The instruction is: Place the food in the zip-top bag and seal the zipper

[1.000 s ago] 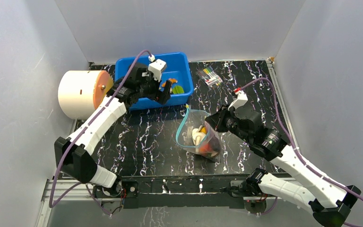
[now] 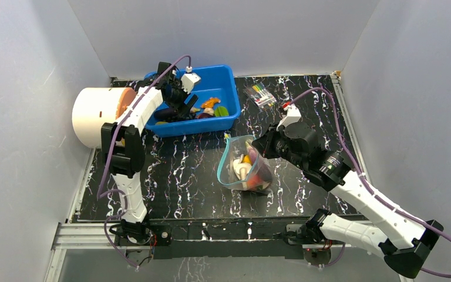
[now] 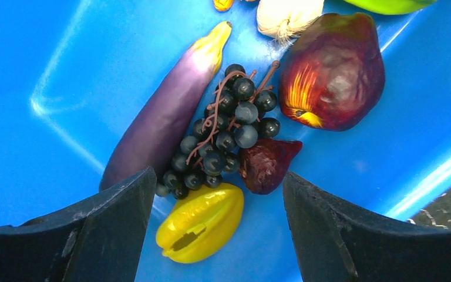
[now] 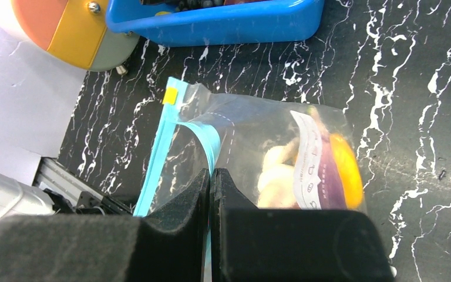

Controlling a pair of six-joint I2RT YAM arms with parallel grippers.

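Toy food lies in the blue bin (image 2: 226, 122). In the left wrist view I see an eggplant (image 3: 158, 117), black grapes (image 3: 226, 132), a small dark red fruit (image 3: 267, 164), a yellow fruit (image 3: 202, 223) and a big dark red fruit (image 3: 332, 73). My left gripper hangs over the bin with fingers apart and nothing held between them. The zip bag (image 2: 241, 167) stands with its mouth gaping, several foods inside. At its rim, my right gripper is shut on the bag's light blue zipper edge.
A white onion-like item (image 3: 288, 14) and a green item (image 2: 221, 111) lie further along the bin. A packet of coloured pens (image 2: 261, 95) rests right of it. A large white cylinder (image 2: 103, 116) stands left. Bare black table (image 2: 182, 182) lies left of the bag.
The left arm has swung left and back, deeper over the bin. The right gripper and the bag rim it holds have shifted slightly left.
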